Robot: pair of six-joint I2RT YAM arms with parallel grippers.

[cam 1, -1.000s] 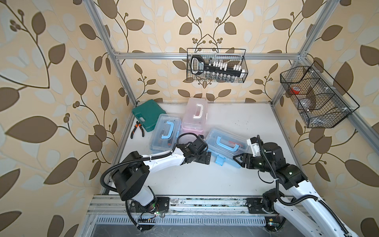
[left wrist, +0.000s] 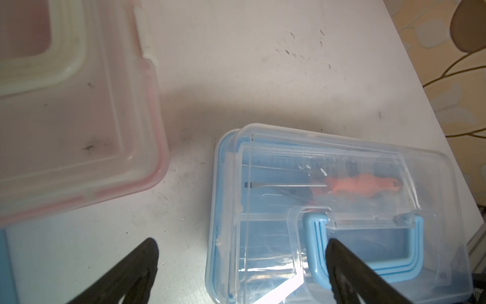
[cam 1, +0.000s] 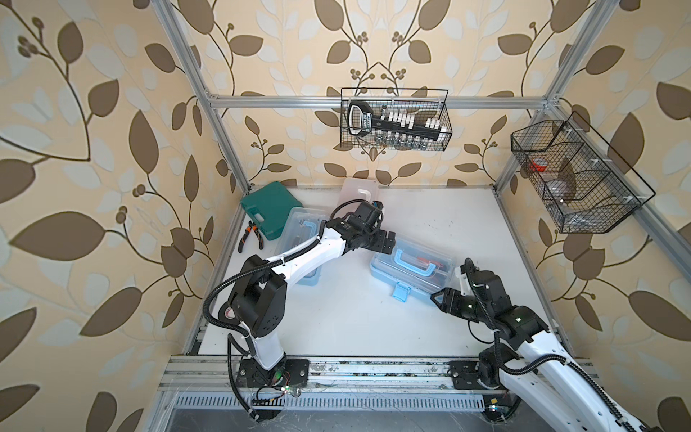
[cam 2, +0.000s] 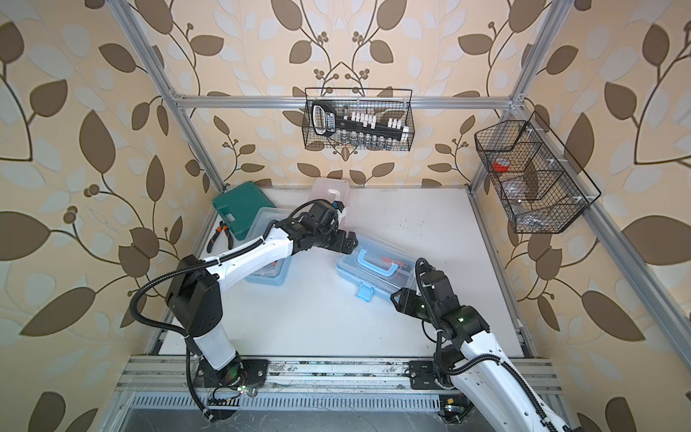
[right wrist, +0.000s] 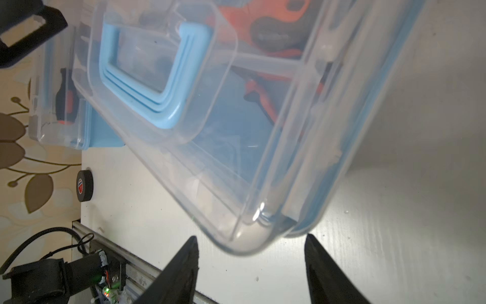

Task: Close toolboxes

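A clear-lidded blue toolbox [cam 1: 409, 268] with red-handled tools lies centre right, its front latch [cam 1: 401, 291] sticking out; its lid sits slightly off the base edge. My left gripper [cam 1: 381, 241] hangs open over its back left end, nothing between its fingers. My right gripper [cam 1: 442, 301] is at its right end; in the right wrist view its fingers stand apart just outside the lid's corner [right wrist: 238, 243], holding nothing. A pink toolbox [left wrist: 71, 126], a second blue toolbox [cam 1: 302, 273] and a green case [cam 1: 266, 208] stand at the back left, partly behind my left arm.
Pliers [cam 1: 249, 234] lie at the left edge, and a black tape roll [right wrist: 84, 185] shows in the right wrist view. Wire baskets [cam 1: 576, 180] hang on the back and right frames. The back right and front middle of the white table [cam 1: 381, 331] are clear.
My left gripper has risen toward the back, now over the pink toolbox's front area and the blue toolbox's left end. My right gripper has shifted slightly right and down.
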